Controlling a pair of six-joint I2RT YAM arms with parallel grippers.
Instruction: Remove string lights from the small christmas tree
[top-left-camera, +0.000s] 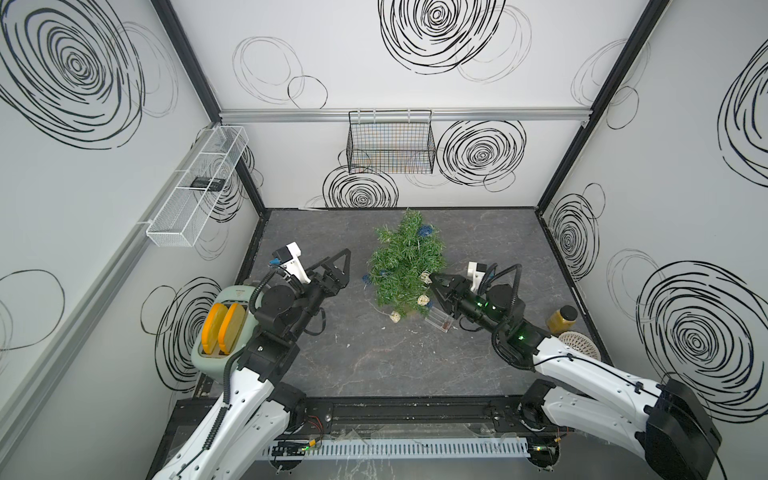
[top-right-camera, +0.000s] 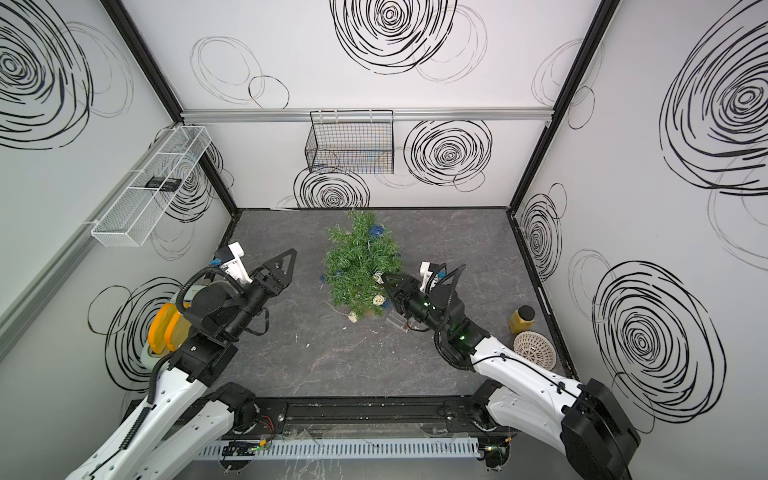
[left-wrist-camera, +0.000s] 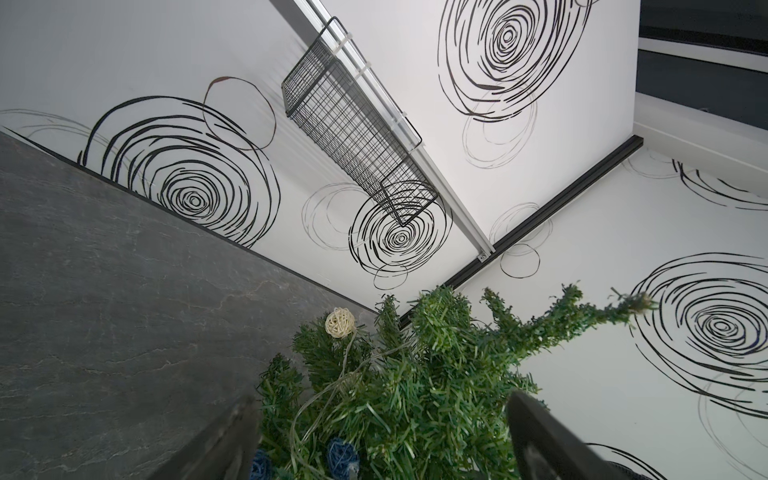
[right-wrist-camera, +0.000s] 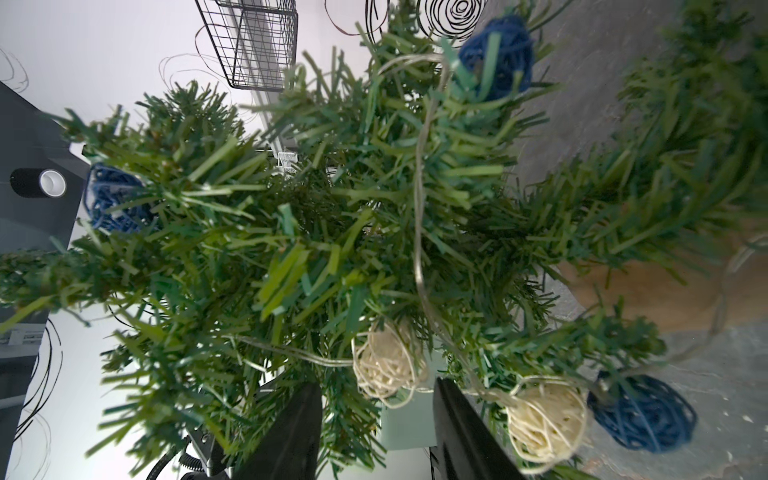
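Observation:
The small Christmas tree stands mid-table, strung with clear wire, white balls and blue balls. My right gripper is at the tree's right side, its fingers part open just below a white ball on the wire, gripping nothing that shows. My left gripper hangs open left of the tree, apart from it, with branches beyond its fingers in the left wrist view.
A green toaster with yellow slices sits at left. A jar and woven basket are at right. Wire baskets hang on the walls. The front table is clear.

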